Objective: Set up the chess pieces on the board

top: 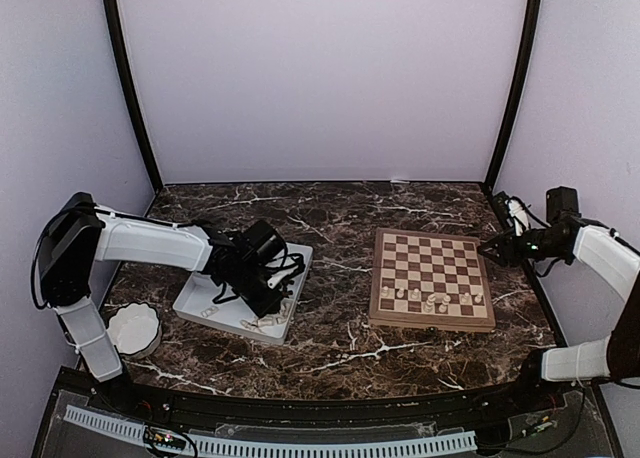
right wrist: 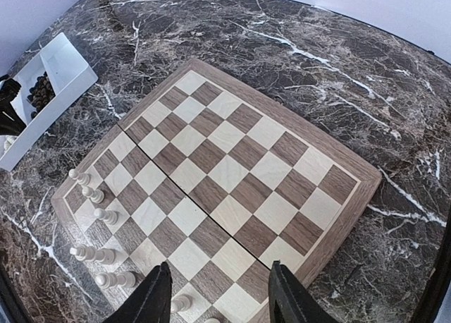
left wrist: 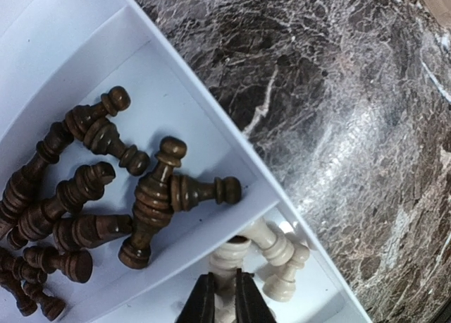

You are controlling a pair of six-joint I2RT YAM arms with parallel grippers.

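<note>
My left gripper is down in the white divided box (top: pixel 195 303), its fingertips on a white chess piece (left wrist: pixel 229 249); how far they are closed is unclear. Other white pieces (left wrist: pixel 282 281) lie beside it, and dark brown pieces (left wrist: pixel 151 203) fill the neighbouring compartment. Several white pieces (right wrist: pixel 106 216) stand along the near side of the chessboard (top: pixel 430 268). My right gripper hangs open above the board's right side, nothing between its fingers.
A white round bowl (top: pixel 133 328) sits at the front left. The marble table (top: pixel 330 218) is bare between box and board and along the back. Walls border the table at back and sides.
</note>
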